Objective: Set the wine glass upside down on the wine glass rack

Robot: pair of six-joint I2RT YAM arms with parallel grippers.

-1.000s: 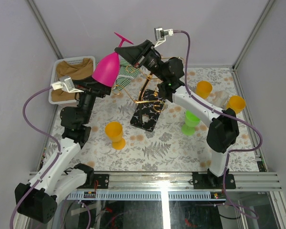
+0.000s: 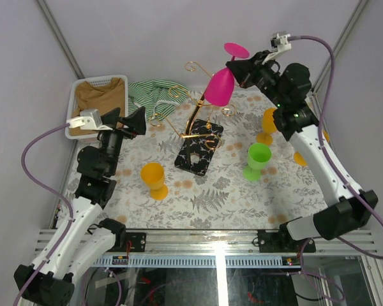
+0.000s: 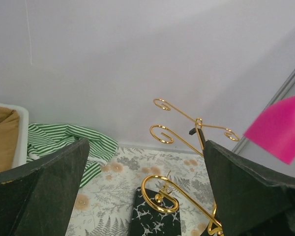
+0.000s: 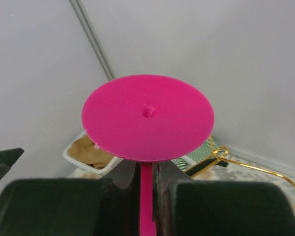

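Note:
My right gripper [image 2: 237,69] is shut on the stem of a pink wine glass [image 2: 219,85], held bowl-down and tilted above the gold rack's right arms. In the right wrist view its round foot [image 4: 147,118] faces the camera, the stem between the fingers. The gold rack [image 2: 204,134] stands on a dark base at mid-table. My left gripper [image 2: 129,123] is open with nothing between its fingers, left of the rack; its wrist view shows gold hooks [image 3: 160,194] ahead and the pink bowl [image 3: 278,128] at right.
An orange glass [image 2: 154,180] and a green glass [image 2: 258,157] stand on the front table, more orange glasses at right, partly behind the right arm. A white basket [image 2: 73,102] with brown cloth and a striped cloth lie back left. The front middle is clear.
My right gripper carried the pink glass rightward, from over the left arm to over the rack's right side. The left gripper has moved slightly from where the glass was.

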